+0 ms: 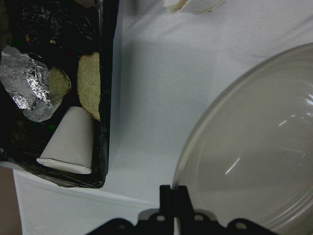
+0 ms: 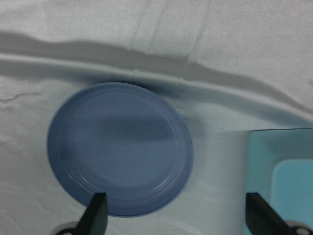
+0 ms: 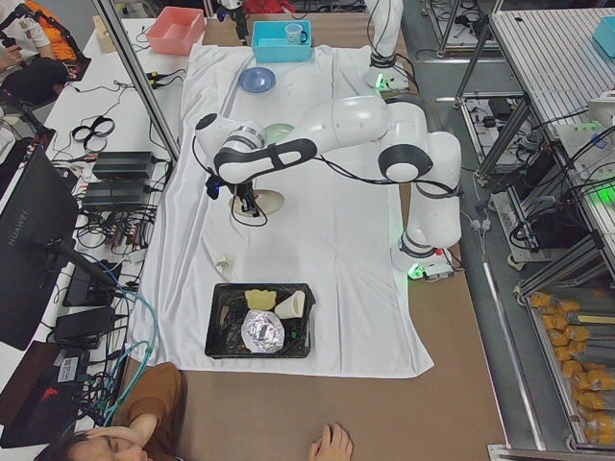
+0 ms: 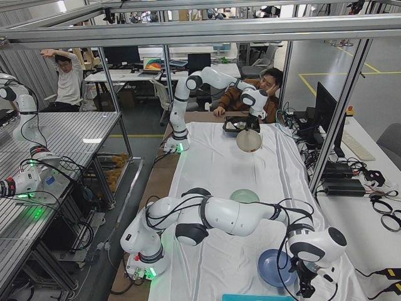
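Note:
My left gripper is shut on the rim of a pale beige plate (image 1: 249,147), which is tilted and raised toward the black tray (image 1: 103,147). The tray holds a foil ball (image 1: 24,78), a white paper cup (image 1: 71,139) and yellowish pieces (image 1: 89,83). My right gripper is open above the table, over a blue plate (image 2: 120,144) and beside a turquoise bin (image 2: 264,147), with nothing between its fingers.
A green plate (image 4: 244,196) lies mid-table, and a small white item (image 3: 224,264) sits behind the tray. Much of the white cloth is clear. A person's hand (image 3: 332,444) rests beyond the cloth at the near edge.

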